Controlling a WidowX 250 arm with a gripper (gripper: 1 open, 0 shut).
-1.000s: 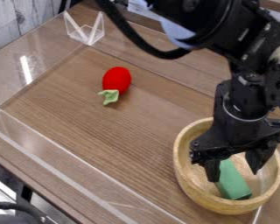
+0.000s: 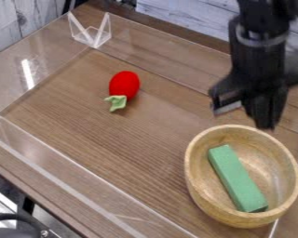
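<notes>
A wooden bowl (image 2: 207,206) sits at the lower right, holding a long green block (image 2: 237,175). Above it, at the upper right, hangs my dark gripper (image 2: 249,99), blurred, its fingers clear of the bowl and the block. Whether the fingers are open or shut is hard to make out.
A red object with a green leafy end (image 2: 124,85) lies on the table at the upper middle left. A clear plastic V-shaped piece (image 2: 92,30) stands at the back left. The left and lower middle of the wooden table (image 2: 89,158) are clear.
My gripper has risen out of the bowl, uncovering the green block, which now lies fully in view inside it.
</notes>
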